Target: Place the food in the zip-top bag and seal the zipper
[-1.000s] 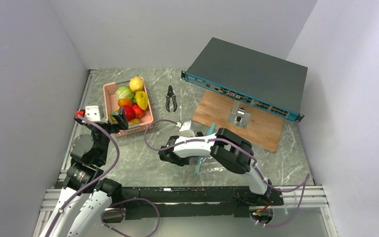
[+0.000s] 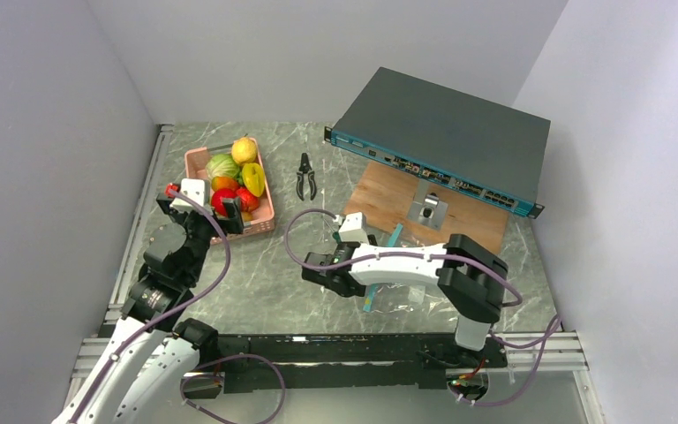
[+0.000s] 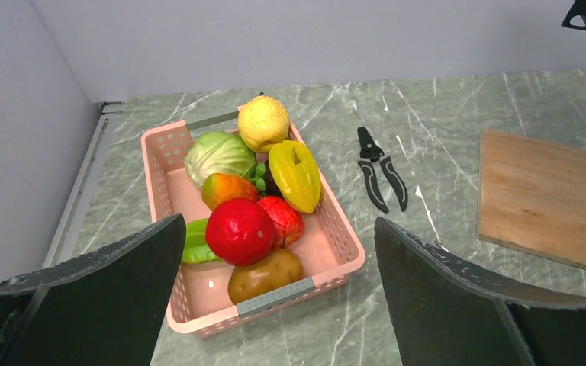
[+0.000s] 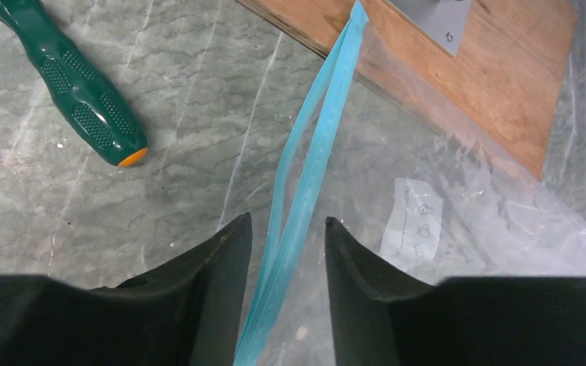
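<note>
The clear zip top bag (image 4: 427, 160) lies flat, its two blue zipper strips (image 4: 313, 164) parted by a narrow gap midway and together at the far end. My right gripper is part open above it, a finger showing on either side of the strips and neither visibly pinching them. The play food sits in a pink basket (image 3: 347, 255): a red tomato (image 3: 239, 231), a yellow pepper (image 3: 294, 175), a cabbage (image 3: 220, 158), a brown potato (image 3: 265, 276) and others. Over the basket's near side, my left gripper is open and empty.
Right of the basket lie black pliers (image 2: 305, 177). A green screwdriver handle (image 4: 84, 99) rests left of the bag. A wooden board (image 2: 380, 199) and a large dark network box (image 2: 446, 128) fill the back right. Bare counter (image 2: 265, 283) stretches between the arms.
The bag has slid right along with my right arm. My left gripper has shifted right, towards the basket.
</note>
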